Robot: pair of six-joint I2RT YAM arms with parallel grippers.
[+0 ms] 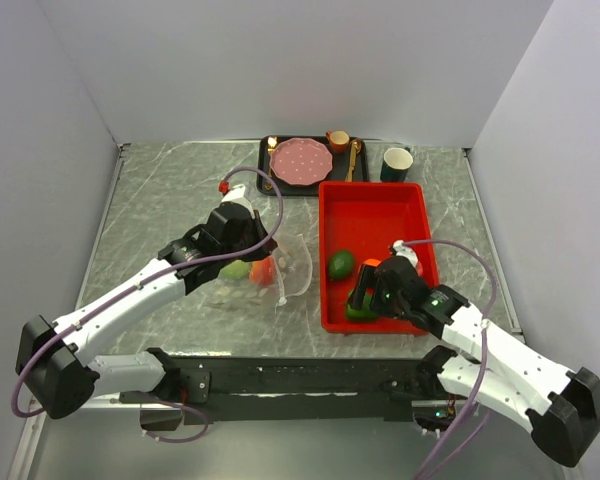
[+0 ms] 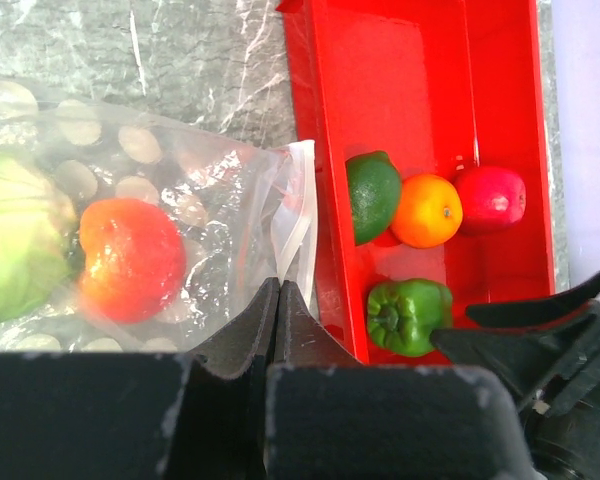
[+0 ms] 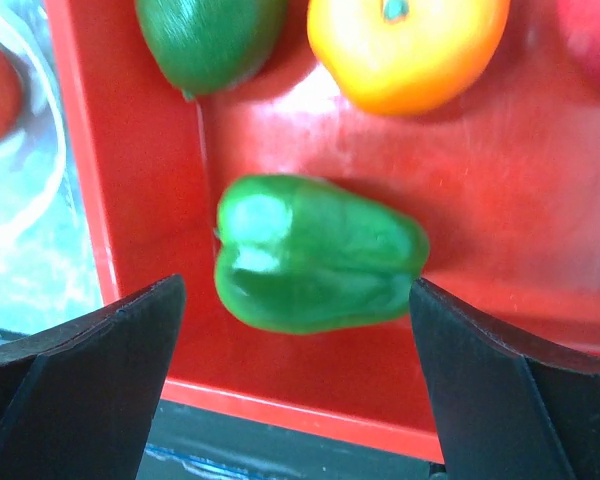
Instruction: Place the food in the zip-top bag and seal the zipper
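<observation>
A clear zip top bag [image 2: 225, 200] lies on the counter left of the red bin, holding a green lettuce-like item [image 2: 20, 235] and an orange-red tomato-like item [image 2: 130, 260]. My left gripper is shut at the bag's mouth edge; the thin film appears to meet its fingertips. In the red bin [image 1: 375, 205] lie a green bell pepper [image 3: 315, 255], a dark green avocado-like fruit [image 2: 374, 196], an orange [image 2: 426, 211] and a red fruit [image 2: 490, 199]. Over the pepper, my right gripper stands open, one finger on either side, not closed on it.
Behind the bin is a black tray [image 1: 264, 187] with a pink plate [image 1: 301, 161], a small cup [image 1: 338, 141] and gold utensils. A dark cup [image 1: 396, 164] stands at its right. Counter at the far left is bare.
</observation>
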